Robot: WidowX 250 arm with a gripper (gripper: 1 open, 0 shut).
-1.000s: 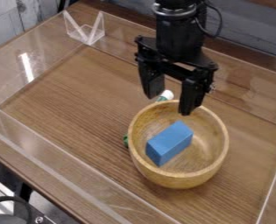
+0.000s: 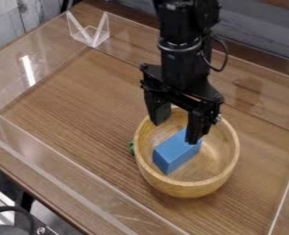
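Observation:
My black gripper (image 2: 181, 115) hangs over the cream round bowl (image 2: 165, 184), its fingers apart just above a blue block (image 2: 173, 154) lying inside the bowl. Nothing shows between the fingers. The arm rises to the top middle of the view and hides part of the table behind it.
A clear wire-like or plastic holder (image 2: 90, 29) stands at the upper left on the wooden table (image 2: 61, 119). A small green object shows at the bowl's left edge. The table's left and right parts are mostly clear; a dark cable lies at the lower left.
The gripper and arm have moved forward and down toward the blue block in the bowl. The bowl and block look essentially unmoved.

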